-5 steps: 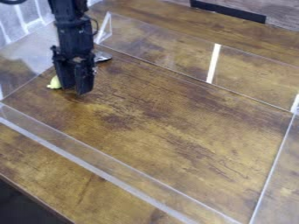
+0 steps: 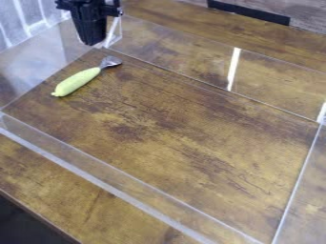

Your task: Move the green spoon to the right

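Observation:
The green spoon [image 2: 79, 82] lies on the brown wooden surface at the left of the tray, its pale green handle toward the lower left and its metal end [image 2: 111, 62] toward the upper right. Above and behind it, at the top left of the view, hangs my dark gripper [image 2: 91, 40], clear of the spoon. Most of the arm is cut off by the upper edge. The fingers are too dark and small to show whether they stand apart.
Clear low walls [image 2: 95, 170] border the tray, with a white strip [image 2: 234, 69] on the far one. The wooden floor [image 2: 192, 124] to the right of the spoon is bare.
My gripper's fingers closed at the green spoon but did not get hold of it. The gripper has risen away from the spoon toward the top of the view. The spoon, partly hidden behind it before, is now fully visible on the tray floor.

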